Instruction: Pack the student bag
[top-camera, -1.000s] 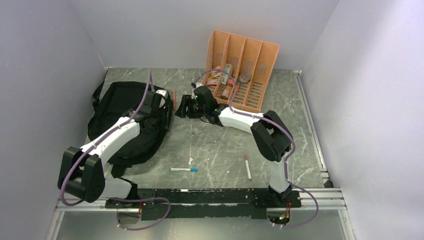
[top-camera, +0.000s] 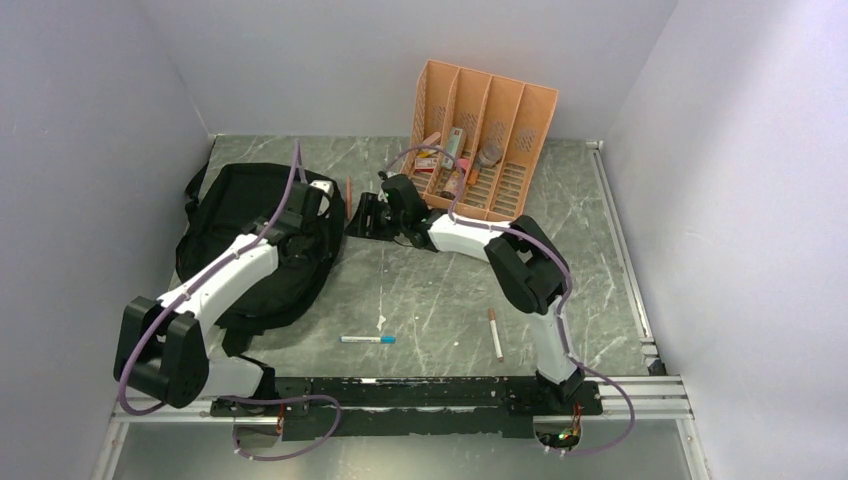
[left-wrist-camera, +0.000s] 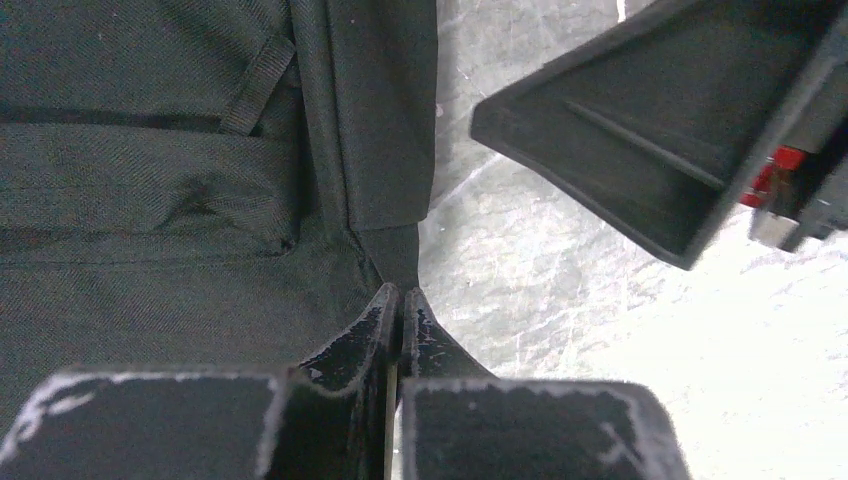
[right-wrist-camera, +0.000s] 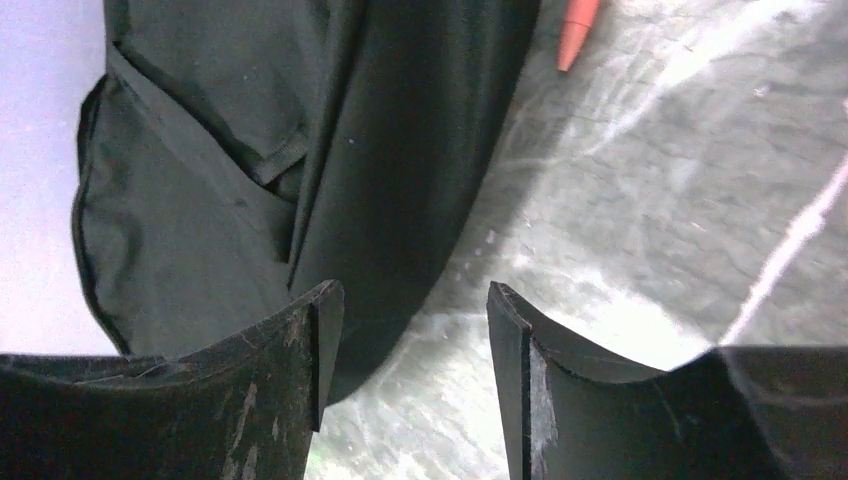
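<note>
The black bag (top-camera: 262, 215) lies flat at the left of the table, a strap and folds showing on top. In the left wrist view, my left gripper is shut at the bag's right edge, with the dark cloth (left-wrist-camera: 392, 250) running to its fingertips. How much cloth it pinches is hard to see. Just right of the bag, my right gripper stands open and empty, its fingers (right-wrist-camera: 520, 345) spread above the table beside the bag's edge (right-wrist-camera: 420, 230).
An orange stick-like item (top-camera: 349, 190) lies beside the bag. A blue-capped marker (top-camera: 367, 340) and a brown-capped marker (top-camera: 495, 335) lie in front. The orange organizer (top-camera: 538, 115) at the back holds several supplies. Clear table (top-camera: 440, 310) spreads across the middle.
My right gripper has shifted slightly left and tilted lower, closer to the bag, and the right forearm has followed. The left arm and the bag have hardly moved.
</note>
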